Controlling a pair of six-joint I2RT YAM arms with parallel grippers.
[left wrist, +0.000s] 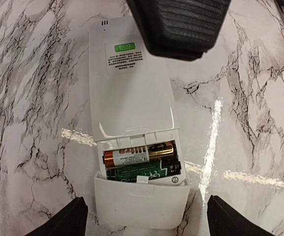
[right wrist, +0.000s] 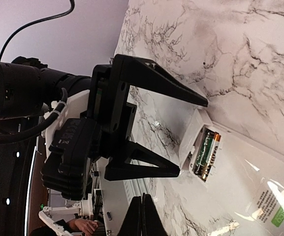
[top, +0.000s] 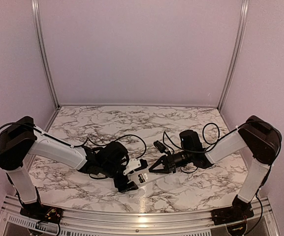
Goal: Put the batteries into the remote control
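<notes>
The white remote control lies face down on the marble table, its battery compartment exposed. An orange-and-silver battery and a green battery lie side by side inside it. A white cover piece is at the compartment's end. My left gripper stands open around that end, fingers apart on either side, touching nothing visible; the right wrist view shows it too. My right gripper is shut with nothing visible between its fingers, beside the remote, near its body in the top view.
Both arms' cables loop over the table. The back of the table is clear; the arms' bases are at the front corners. Walls close in the back and sides; a metal rail runs along the front edge.
</notes>
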